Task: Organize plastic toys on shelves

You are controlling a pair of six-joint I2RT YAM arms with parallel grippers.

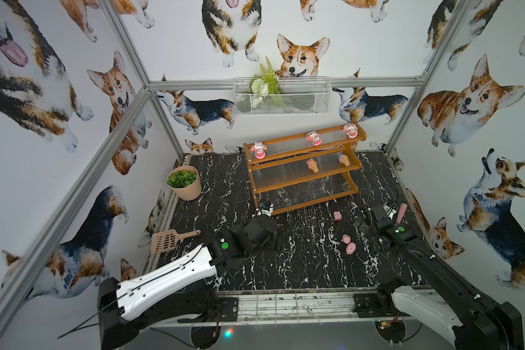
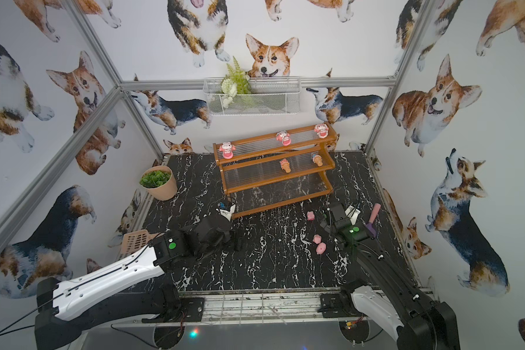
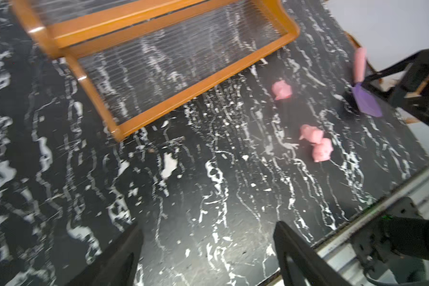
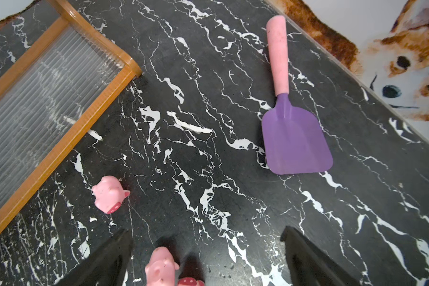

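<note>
Three figurines in pink and white stand on the top tier of the wooden shelf; two small cone-like toys are on the middle tier. Small pink pig toys lie on the black marble tabletop right of and before the shelf, several in all. My left gripper hangs over the front left of the table, fingers apart, nothing between them. My right gripper is open above the pigs, its fingers empty.
A purple scoop with pink handle lies at the right edge. A potted plant and beige slotted scoop sit at the left. A wire basket hangs on the back wall. The front middle is clear.
</note>
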